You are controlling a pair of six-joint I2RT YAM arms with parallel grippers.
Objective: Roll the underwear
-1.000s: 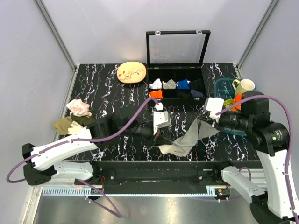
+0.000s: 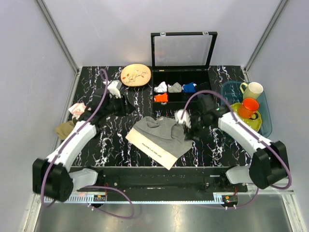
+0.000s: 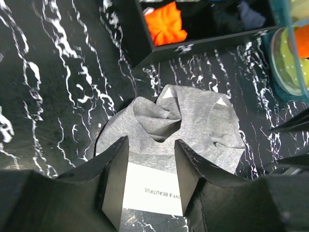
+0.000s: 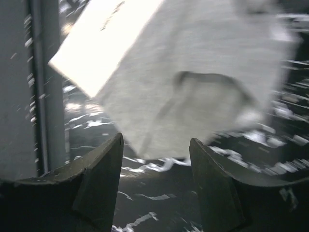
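The grey underwear [image 2: 164, 137] lies spread on the marble table, with its cream printed waistband [image 2: 149, 150] toward the front edge and a raised fold along its back. My left gripper hangs above and to the left of it, partly open with nothing between its fingers. My right gripper is open over the underwear's right end, empty; its wrist view is blurred.
An open black compartment box [image 2: 181, 101] with folded garments stands at the back. A wooden plate [image 2: 135, 75] is back left, a pile of cloths [image 2: 67, 129] far left, a teal tray [image 2: 265, 123] with mugs at right.
The underwear was lifted by both grippers and now lies flat on the table. My left gripper has moved up and back; my right went to the box and has come forward over the garment.
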